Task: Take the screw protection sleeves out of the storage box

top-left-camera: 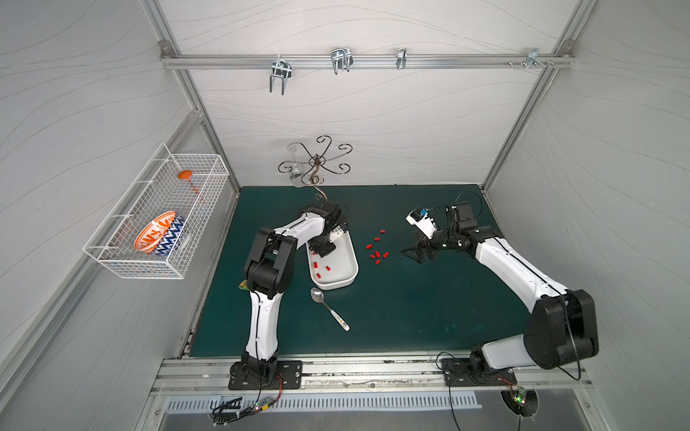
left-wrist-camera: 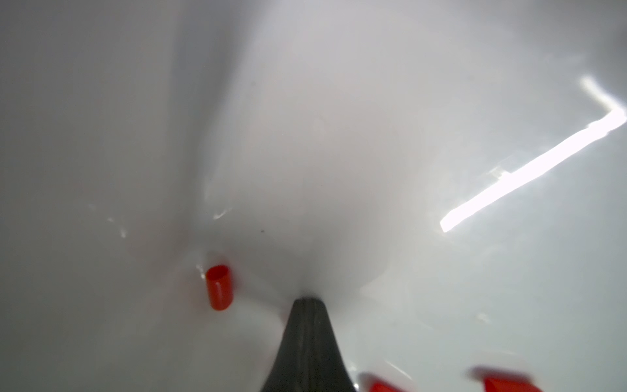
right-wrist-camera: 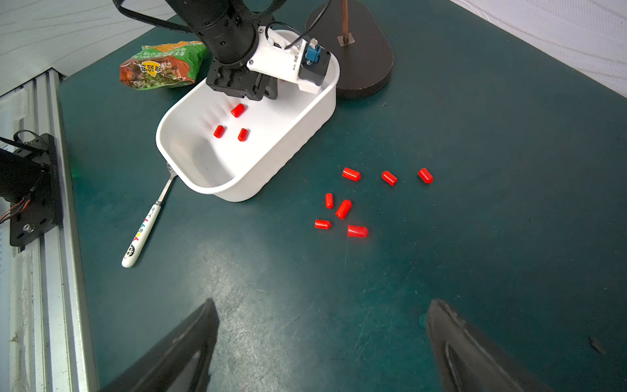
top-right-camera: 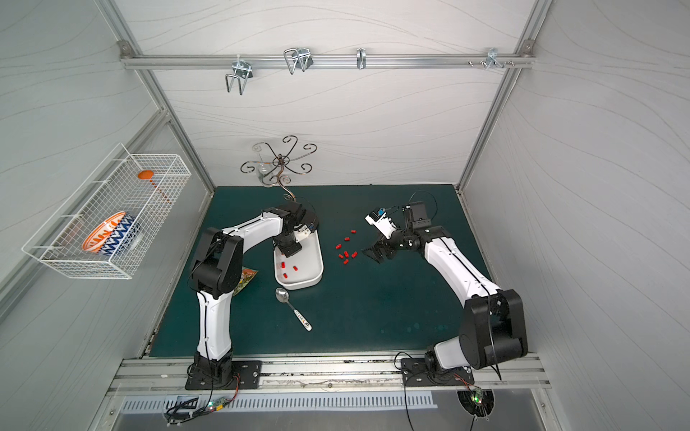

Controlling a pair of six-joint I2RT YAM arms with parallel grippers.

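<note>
The white storage box (right-wrist-camera: 196,153) holds several red sleeves (right-wrist-camera: 242,134). My left gripper is down inside it, shut with nothing visible between its fingers; one red sleeve (left-wrist-camera: 219,288) lies to its left, and others show at the bottom edge of the left wrist view. Several more red sleeves (right-wrist-camera: 357,231) lie loose on the table to the right of the box. My right gripper stands open and empty over the table, right of these loose sleeves.
A spoon (top-left-camera: 335,316) lies in front of the box, a packet (right-wrist-camera: 156,65) to its left. A metal scroll stand (right-wrist-camera: 349,62) is behind it. A wire basket (top-left-camera: 143,265) with bowls hangs on the left wall. The table's front right is clear.
</note>
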